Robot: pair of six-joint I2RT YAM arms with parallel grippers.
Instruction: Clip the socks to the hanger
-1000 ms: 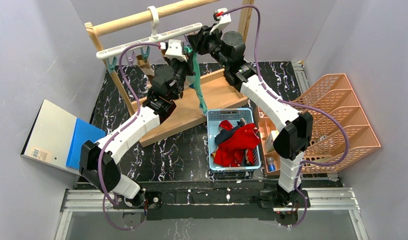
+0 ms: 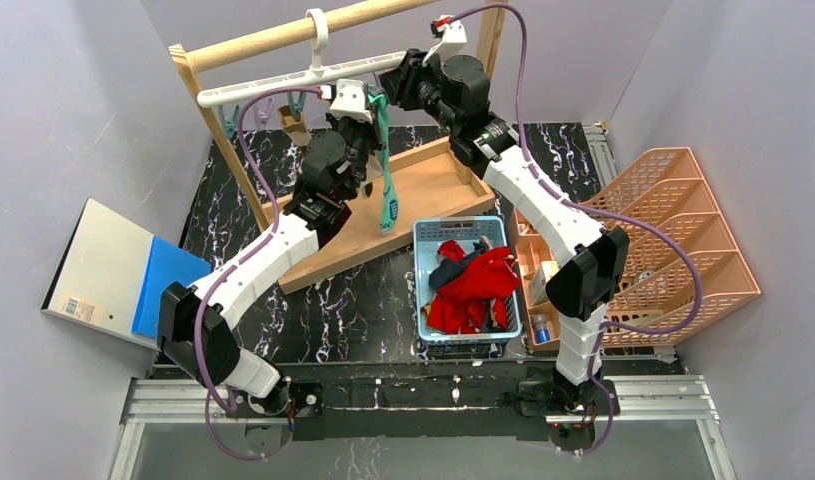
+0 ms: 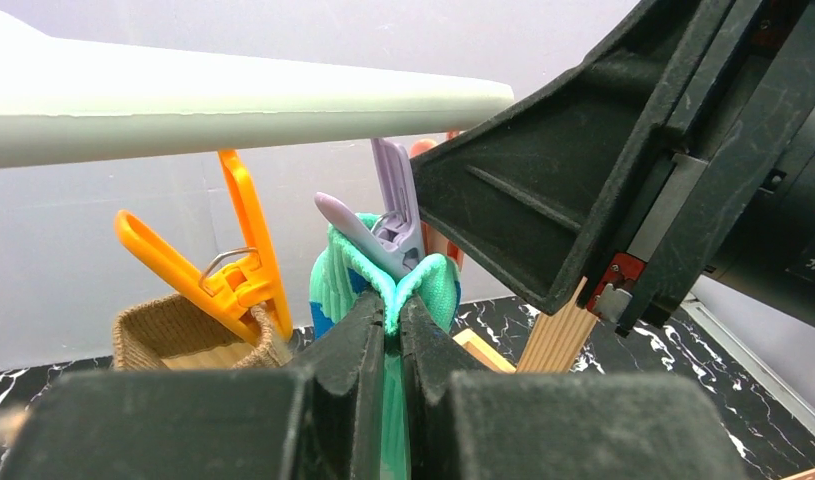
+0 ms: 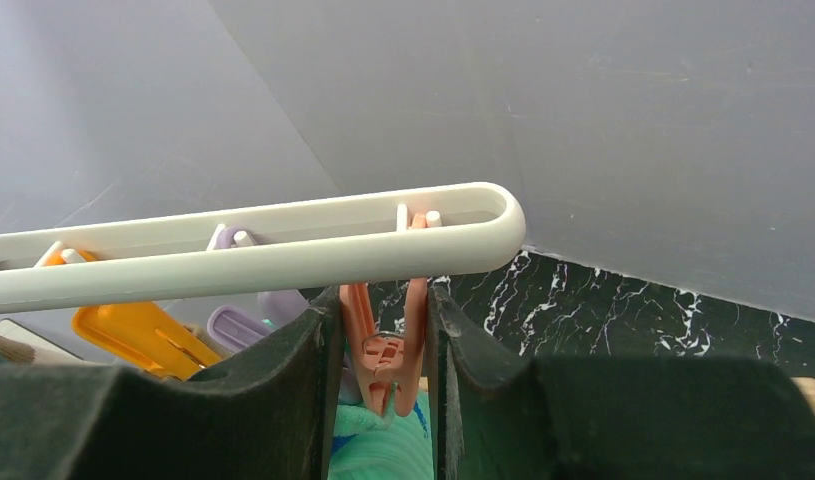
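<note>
A teal sock (image 2: pixel 385 170) hangs beneath the white hanger bar (image 2: pixel 233 93) in the top view. My left gripper is shut on it just under a lilac clip (image 3: pixel 398 225); the sock's folded top lies around that clip's lower end. My right gripper is shut on a salmon clip (image 4: pixel 383 365) at the bar's end, with teal fabric behind it. An orange clip (image 3: pixel 253 255) hangs further along, beside the lilac one. Whether either clip grips the sock is unclear.
A blue basket (image 2: pixel 423 328) of red and dark cloth stands below right, beside an orange rack (image 2: pixel 683 240). The wooden frame (image 2: pixel 223 50) carries the hanger over a wooden tray (image 2: pixel 323 275).
The sock's lower end has swung leftward in the top view. The bar and my right gripper have shifted slightly right; the left arm is nearly still.
</note>
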